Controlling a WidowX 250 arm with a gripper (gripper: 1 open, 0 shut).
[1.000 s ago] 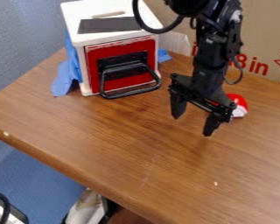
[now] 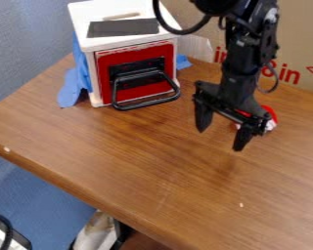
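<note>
The black gripper hangs over the right part of the wooden table, its two fingers spread apart and pointing down, with nothing visible between them. Behind it, partly hidden, lies a red and white object. To the left stands a white box appliance with a red front and a black handle low on it.
A blue cloth lies around the appliance's left side and back. A cardboard panel stands at the back right. The near part of the wooden table is clear. Assorted items lie below the left edge.
Over the last second the gripper has shifted only slightly, and it now sits a little to the right. The appliance and table items look unchanged.
</note>
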